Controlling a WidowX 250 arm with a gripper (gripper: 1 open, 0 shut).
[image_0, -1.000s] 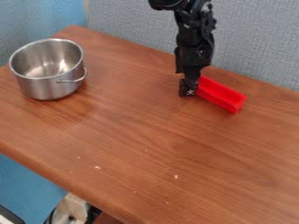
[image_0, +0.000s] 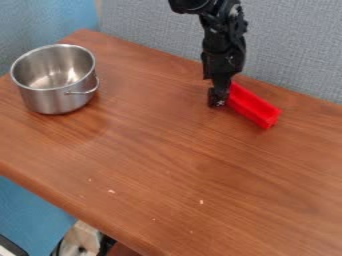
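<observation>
My black gripper (image_0: 219, 92) reaches down from the top centre to the tabletop, its tip at the left end of a red elongated block (image_0: 251, 106). The block lies on the wooden table (image_0: 160, 180), angled down toward the right. Whether the fingers are closed on the block or only beside it is too small and dark to tell.
A steel pot (image_0: 54, 88) with a wire handle stands at the left of the table. The front and right of the table are mostly clear. Grey padded walls border the back, and a blue surface shows beyond the left edge.
</observation>
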